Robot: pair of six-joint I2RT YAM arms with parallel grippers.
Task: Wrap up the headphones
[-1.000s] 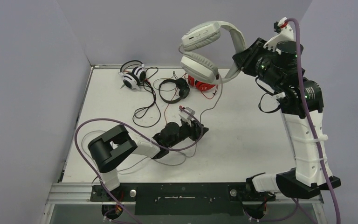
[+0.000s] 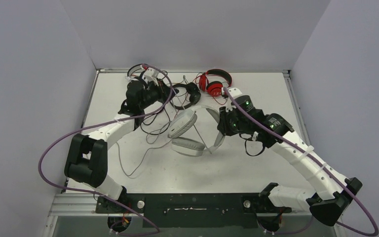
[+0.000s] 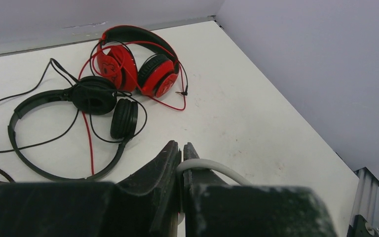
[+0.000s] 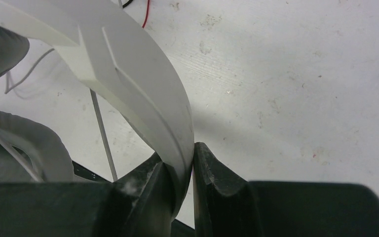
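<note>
White headphones (image 2: 183,123) hang above the middle of the table, their headband (image 4: 148,94) gripped on one side by my right gripper (image 2: 222,121). In the right wrist view that gripper is shut on the band, the ear cups (image 4: 34,138) lying to the left. My left gripper (image 2: 170,92) is at the back, left of the white headphones. It is shut on a pale grey cable (image 3: 212,164), which crosses between the fingertips and bends off to the right. More of the grey cable (image 2: 140,160) lies loose on the table.
Black headphones (image 3: 94,101) and red headphones (image 3: 138,64) lie at the back with tangled cords. Another pair (image 2: 135,70) at the back left is mostly hidden by my left arm. Bare tabletop (image 2: 271,168) shows at the front right.
My right gripper has come down and leftward with the white headphones, from high up to near the table's middle. My left gripper has moved back and to the left, pulling the cable along.
</note>
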